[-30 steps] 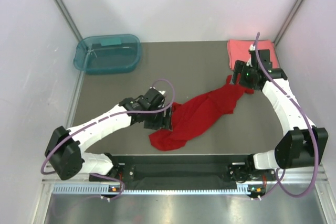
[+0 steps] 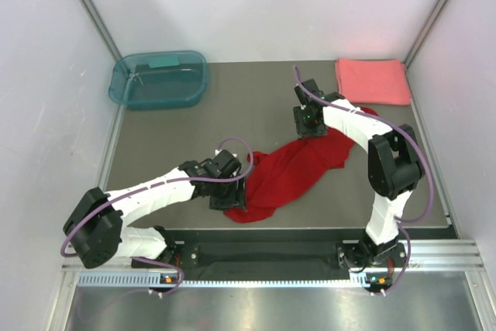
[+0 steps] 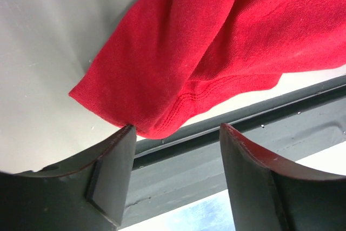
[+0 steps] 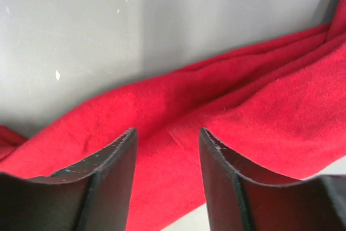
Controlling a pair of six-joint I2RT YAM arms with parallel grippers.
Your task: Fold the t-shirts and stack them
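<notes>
A red t-shirt (image 2: 291,172) lies crumpled and stretched diagonally across the grey table. My left gripper (image 2: 229,201) is over its near-left end; in the left wrist view its open fingers (image 3: 111,177) are at the hem corner (image 3: 151,106), nothing clearly between them. My right gripper (image 2: 309,127) is over the upper middle of the shirt; in the right wrist view its fingers (image 4: 111,182) stand apart above the red fabric (image 4: 259,123).
A folded pink-red shirt (image 2: 373,79) lies at the back right. A teal plastic bin (image 2: 159,102) sits at the back left. The table's centre-back is clear. The front edge lies just below the left gripper.
The right gripper has moved left from the shirt's far-right end to over its upper middle. The left gripper has moved slightly down toward the near-left end.
</notes>
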